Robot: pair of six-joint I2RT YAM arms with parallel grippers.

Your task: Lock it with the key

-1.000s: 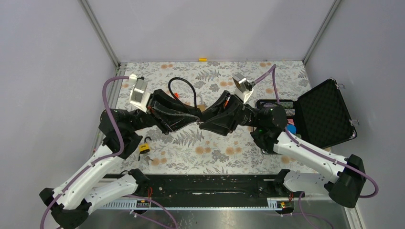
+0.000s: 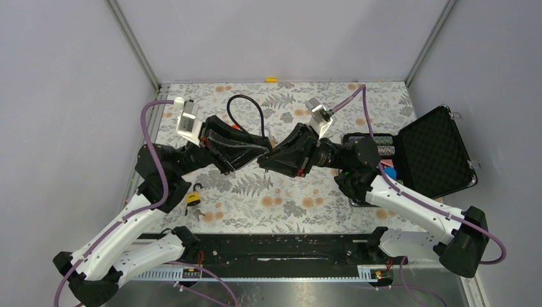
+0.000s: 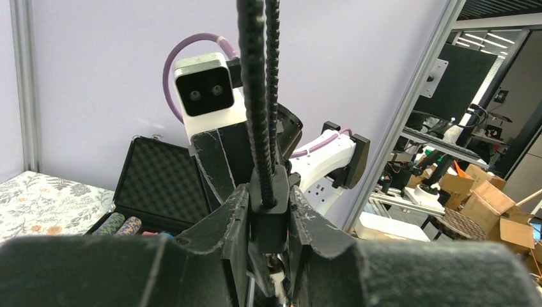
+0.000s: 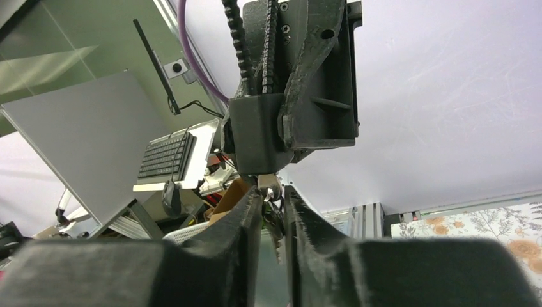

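In the left wrist view, a black lock body (image 3: 268, 224) with a ribbed black cable (image 3: 257, 109) rising from it is clamped upright in my left gripper. The same lock body (image 4: 259, 131) shows in the right wrist view, its lower end facing my right gripper. A metal key (image 4: 270, 183) sits against that lower end, with a ring and more metal hanging below its head. My right gripper stands around the key, a gap showing between its fingers. How deep the key sits is hidden. From above, both grippers meet tip to tip over the table.
A yellow padlock (image 2: 193, 199) lies at the table's left, and another (image 2: 273, 142) is partly hidden behind the grippers. An open black case (image 2: 436, 153) stands at the right. The patterned tabletop (image 2: 281, 214) in front is largely clear.
My right gripper has moved slightly left and turned a little, now overlapping the left gripper's tips more. The left arm has shifted slightly toward the back; its cable loop has moved with it.
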